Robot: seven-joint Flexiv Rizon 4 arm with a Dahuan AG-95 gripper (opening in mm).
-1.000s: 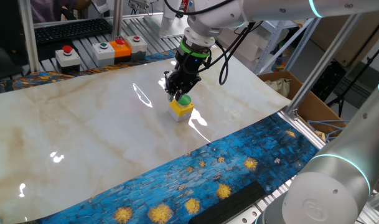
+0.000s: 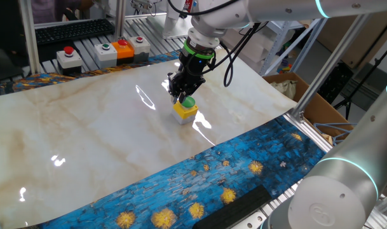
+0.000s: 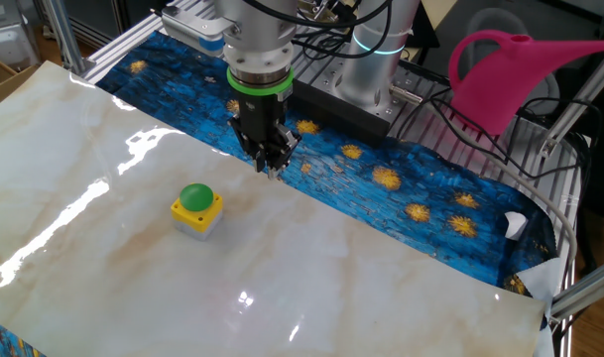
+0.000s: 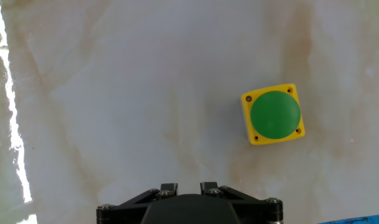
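A green dome push button on a yellow-topped box with a pale base stands upright on the marbled sheet. From above, in the wrist view, the green button lies right of centre, its box slightly turned. My gripper shows at the bottom edge of that view, its two fingertips parted by a narrow gap with nothing between them. Exterior view 2 has the gripper pointing down, above the sheet and off to one side of the box, apart from it. In exterior view 1 the gripper partly overlaps the button.
Several other button boxes, one with an orange body, stand behind the sheet by a black keyboard. A pink watering can sits near the arm's base. Around the green button the marbled sheet is clear.
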